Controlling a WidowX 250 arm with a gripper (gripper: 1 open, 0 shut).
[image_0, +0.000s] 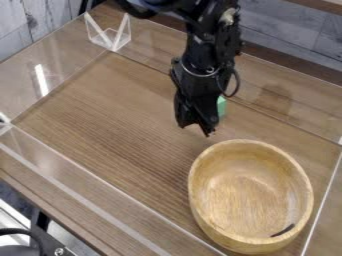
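Note:
The black robot arm reaches down from the top centre, with its gripper (205, 127) low over the middle of the wooden table, shut. Just behind and right of it a small green object (222, 106) is partly hidden by the arm; whether the gripper touches it is hard to tell.
A large tan oval bowl (250, 227) with a small dark item inside fills the front right. A white wire-like object (110, 32) stands at the back left. The left and centre of the tabletop (107, 120) are otherwise bare.

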